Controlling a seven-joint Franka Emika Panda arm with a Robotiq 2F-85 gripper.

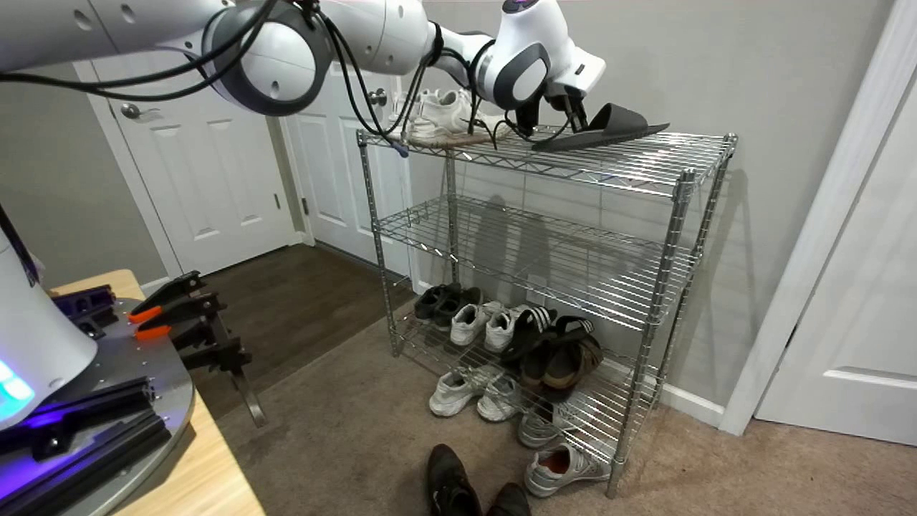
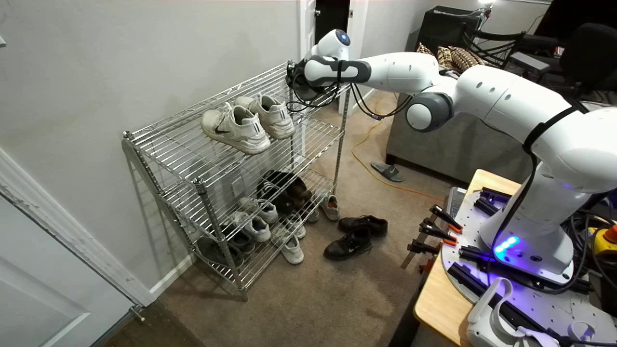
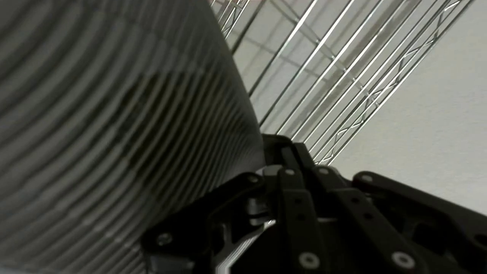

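Observation:
A black-grey slide sandal (image 1: pixel 606 129) is on the top shelf of the wire rack (image 1: pixel 593 178), toward its right half in exterior view 1, turned lengthwise to the shelf. Its left part is right under my gripper (image 1: pixel 574 120). In the wrist view the sandal's ribbed grey surface (image 3: pixel 137 123) fills the left side, very close to the camera. My gripper is shut there, its fingers together at the sandal's edge, and nothing shows between them. In exterior view 2 the arm hides the sandal. A similar slide (image 2: pixel 388 171) lies on the floor.
White sneakers (image 2: pixel 248 123) stand on the top shelf beside my arm. The middle shelf (image 1: pixel 550 236) is empty. Several shoes crowd the bottom shelf, and black shoes (image 2: pixel 355 237) lie on the carpet. A wall runs behind the rack.

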